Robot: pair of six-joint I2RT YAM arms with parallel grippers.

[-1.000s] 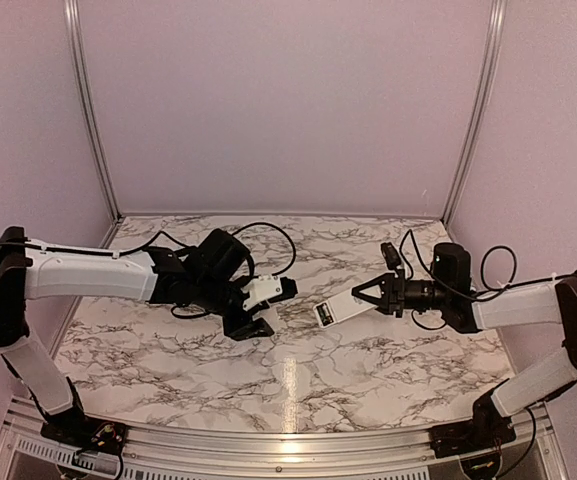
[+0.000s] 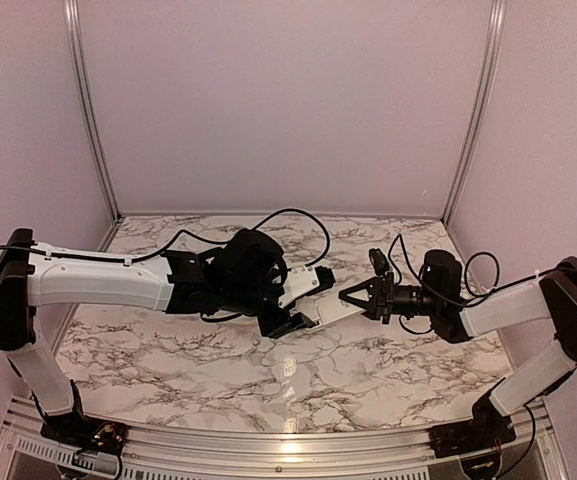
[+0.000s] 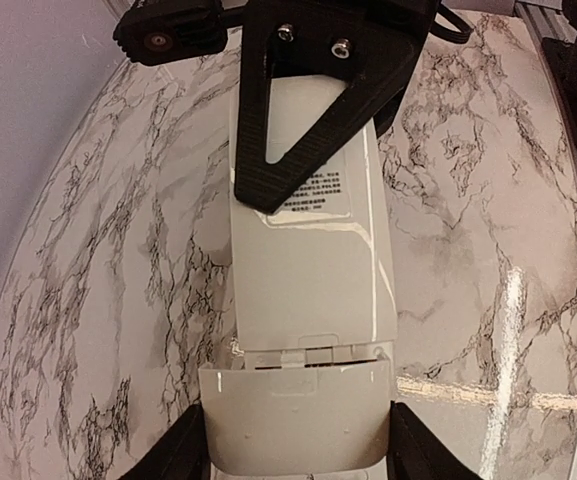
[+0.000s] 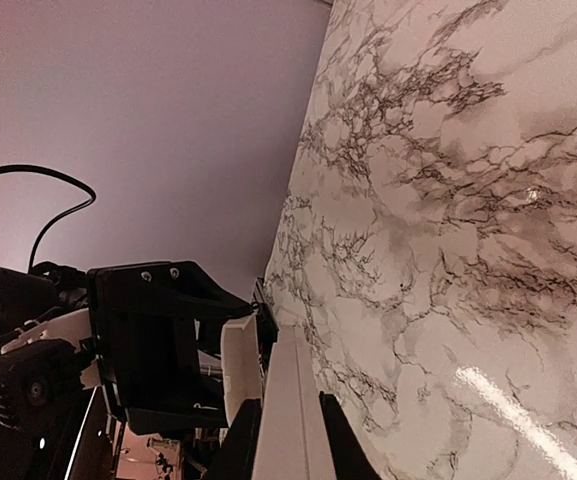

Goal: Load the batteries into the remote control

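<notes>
The white remote control is held in the air over the middle of the table by my right gripper, which is shut on it. In the left wrist view its back faces the camera. My left gripper is shut on the white battery cover, which sits over the remote's end, at the edge of the compartment. In the right wrist view the cover stands at the far end of the remote. The batteries are mostly hidden; I cannot tell whether the cover is seated.
The marble table is clear around and below the grippers, with walls at the back and both sides and a metal rail along the front. Black cables loop above both arms.
Over the last second my left gripper moved right with the cover and my right gripper moved slightly left with the remote, so the two parts now meet. The batteries visible earlier are covered.
</notes>
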